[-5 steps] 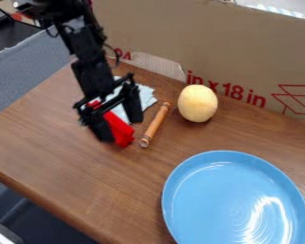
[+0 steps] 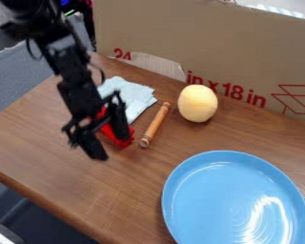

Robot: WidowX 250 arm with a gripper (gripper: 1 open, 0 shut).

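My black gripper [image 2: 102, 143] is low over the left part of the wooden table, over a red object [image 2: 118, 133] that it partly hides; whether its fingers grip that object I cannot tell. A pale folded cloth [image 2: 129, 95] lies behind it. To the right are a wooden stick [image 2: 155, 124], a pale yellow egg-shaped object [image 2: 197, 103] and a blue plate [image 2: 225, 205] at the front right.
A cardboard box [image 2: 219, 38] stands along the back. The table [image 2: 91, 195] is bare at the front left, with its edge near the lower left.
The gripper moved down and left. The red object shows less below it than a second ago.
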